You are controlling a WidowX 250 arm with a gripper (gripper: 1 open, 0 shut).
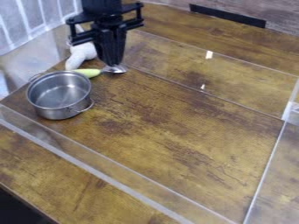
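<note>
My black gripper [114,54] hangs at the top left over the wooden table, shut, with nothing visible between its fingers. Just below it lies a shiny spoon head [114,68]. The spoon's light green and yellow handle extends to the left, and a white object [79,55] lies behind, partly hidden by the arm. A steel pot [59,94] with side handles stands at the left, in front of these, apart from the gripper.
Clear plastic walls [286,112] border the work area. The middle and right of the tabletop [198,131] are bare.
</note>
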